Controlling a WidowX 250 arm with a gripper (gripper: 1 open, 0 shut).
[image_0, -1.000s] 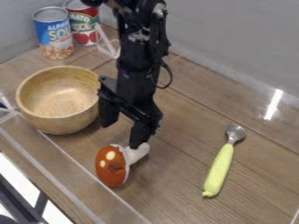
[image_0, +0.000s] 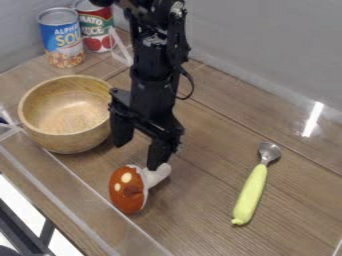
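Note:
My black gripper (image_0: 143, 145) is low over the table at the centre, between a wooden bowl (image_0: 40, 105) and an orange-red object with a white stem (image_0: 128, 190), which lies on the table just below it. The fingers look spread apart, with no object visible between them. A pale yellow-green handled utensil (image_0: 250, 195) lies on the right.
An Alpha soup can (image_0: 63, 40) and a red can (image_0: 96, 22) stand at the back left. A wall runs along the back right. The table (image_0: 241, 120) is clear right of the gripper except for the yellow-green handled utensil.

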